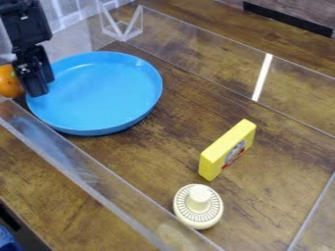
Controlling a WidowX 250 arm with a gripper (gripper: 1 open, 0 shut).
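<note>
My black gripper (27,74) is at the upper left, fingers open and pointing down, over the left rim of a blue plate (98,93) and beside an orange round object (8,82) that is partly cut off at the frame's left edge. Whether the fingers touch the orange object is hard to tell.
A yellow box (226,148) stands right of centre on the wooden table (170,127). A white round object with a knob (198,208) sits at the bottom. Clear plastic walls border the area, with a small clear plastic V-shaped piece (120,20) at the top.
</note>
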